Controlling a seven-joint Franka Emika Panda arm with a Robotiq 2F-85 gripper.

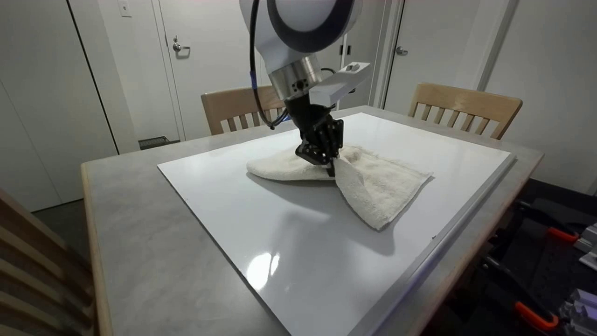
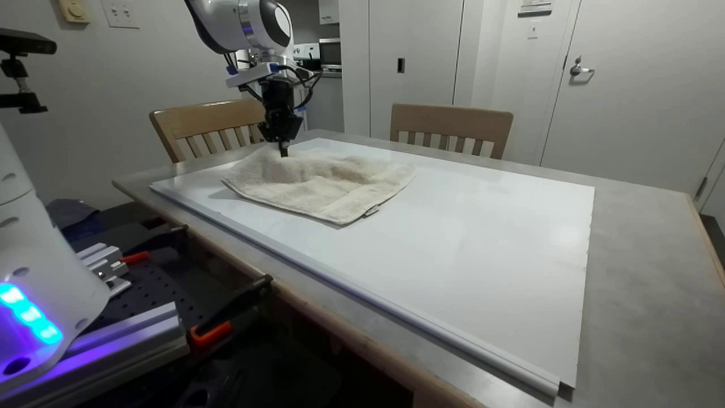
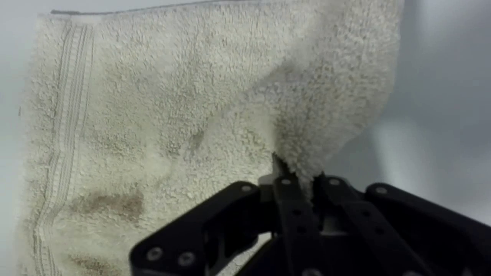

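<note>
A cream terry towel [image 1: 394, 185] lies on the white board, its gripped edge lifted and draped in folds. My gripper [image 1: 332, 171] is shut on that edge, low over the board. In the wrist view, a fold of the towel [image 3: 184, 105] rises between the fingers, and brownish stains mark the cloth at lower left. The second exterior view shows the towel [image 2: 319, 194] spread toward the camera, with the gripper [image 2: 284, 151] at its far edge.
The white board [image 1: 235, 218] covers much of the grey table [image 1: 134, 235] and is bare around the towel. A raised rail [image 2: 380, 306] runs along one board edge. Wooden chairs [image 1: 467, 106] stand around the table.
</note>
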